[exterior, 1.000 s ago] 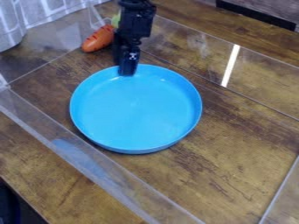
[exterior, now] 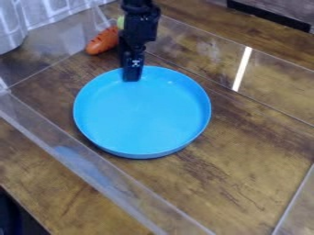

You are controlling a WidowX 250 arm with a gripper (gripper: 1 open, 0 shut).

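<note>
A large blue round plate (exterior: pixel 141 115) lies on the wooden table. The black gripper (exterior: pixel 132 66) reaches down from the top of the view to the far rim of the plate, its fingers open; what, if anything, lies between them is too dark to tell. An orange carrot-like object (exterior: pixel 103 39) lies behind and left of the gripper, with a pale green thing partly hidden by the arm.
A white rack (exterior: pixel 18 18) stands at the top left. Clear panels with strips of glare border the work area. The wood (exterior: pixel 227 147) right of the plate is bare.
The gripper has shifted very slightly. The plate and the orange object look much the same.
</note>
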